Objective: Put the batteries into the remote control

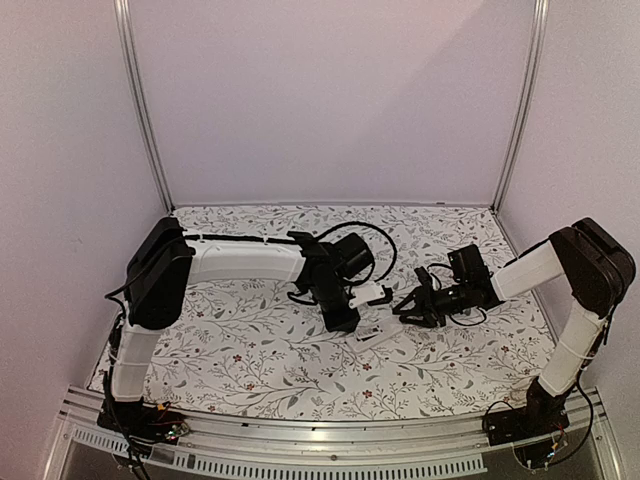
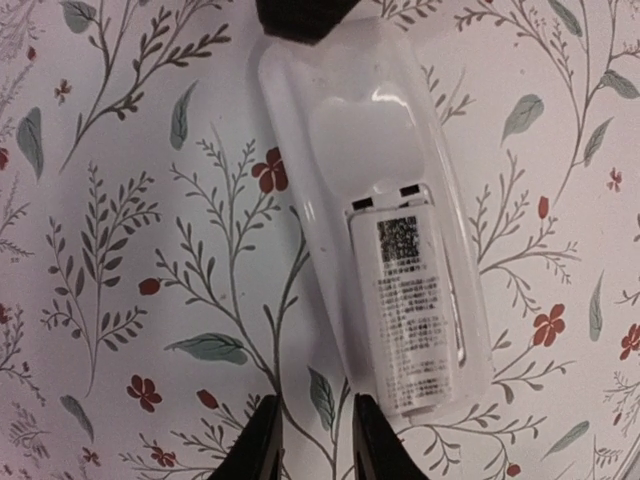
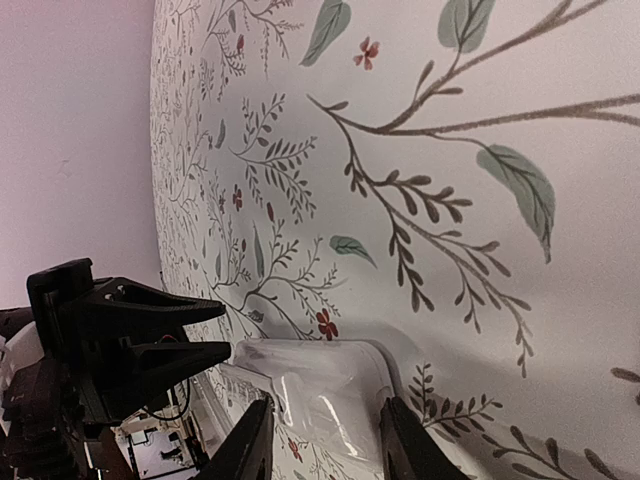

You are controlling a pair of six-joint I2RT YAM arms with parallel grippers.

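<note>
The white remote [image 2: 365, 140] lies on the patterned surface, with a QR-coded label [image 2: 405, 310] and a slot with metal contacts. My left gripper is over its lower end; its fingers show a gap with patterned surface visible, and whether they grip anything below is unclear. My right gripper is part open at the remote's other end, one finger at the clear-edged housing's rim. In the top view both grippers meet around the remote [image 1: 375, 335], near the middle. No loose battery is clearly visible.
The floral work surface [image 1: 250, 360] is clear around the remote, bounded by pale walls and a metal front rail. The left arm's body stretches across the middle; the two grippers stand very close together.
</note>
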